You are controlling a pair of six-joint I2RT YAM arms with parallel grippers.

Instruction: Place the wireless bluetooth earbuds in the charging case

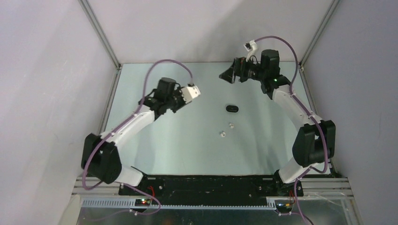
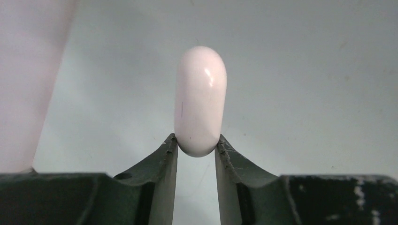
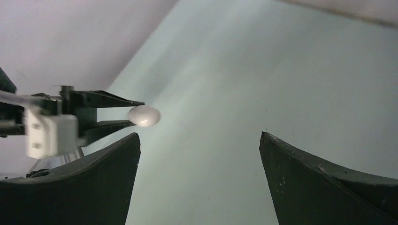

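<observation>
A smooth white pill-shaped piece (image 2: 201,93), apparently the charging case, is held at its near end by my left gripper, with one fingertip on each side. Its white end (image 3: 144,116) also shows between the left fingers in the right wrist view. From above, the left arm hides it. My right gripper stands open and empty, up at the back right in the top view. Two small white earbuds (image 1: 223,134) (image 1: 232,125) lie apart on the table, right of centre.
A small black oval piece (image 1: 232,108) lies on the table just behind the earbuds; I cannot tell its details. The pale table (image 1: 187,150) is otherwise bare, with walls at the back and both sides.
</observation>
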